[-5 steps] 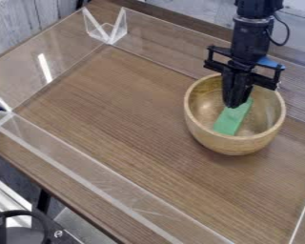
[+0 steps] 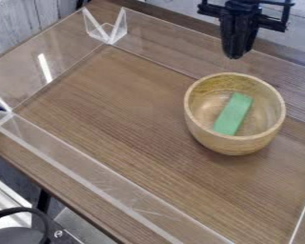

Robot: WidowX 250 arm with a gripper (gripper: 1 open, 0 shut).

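A wooden bowl [image 2: 201,103] sits on the right of the wooden table, with a green block [image 2: 233,112] lying inside it. My gripper [image 2: 239,48] is above and behind the bowl at the top of the view, shut, with nothing visible between its fingers.
A small clear plastic V-shaped piece [image 2: 106,27] stands at the back left. The table [image 2: 91,124] is mostly clear to the left and front of the bowl. Black cables lie off the table at the bottom left.
My gripper has risen from inside the bowl, over the green block, up and back to the top of the view. The green block stays in the bowl.
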